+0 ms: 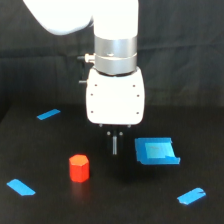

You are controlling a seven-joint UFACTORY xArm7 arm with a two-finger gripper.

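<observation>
A red block (79, 168) with a six-sided outline rests on the dark table, left of the arm. To the right lies a flat square (158, 151) edged in blue tape, paler blue inside. Between these two, my gripper (115, 148) points down from the white arm. It is apart from both in this view. Its dark, narrow fingers blend into the background, so whether they are open or shut is unclear. Nothing shows held in them.
Strips of blue tape lie on the table at the back left (47, 114), front left (20, 187) and front right (191, 196). The dark table around the block is otherwise clear, with a dark curtain behind.
</observation>
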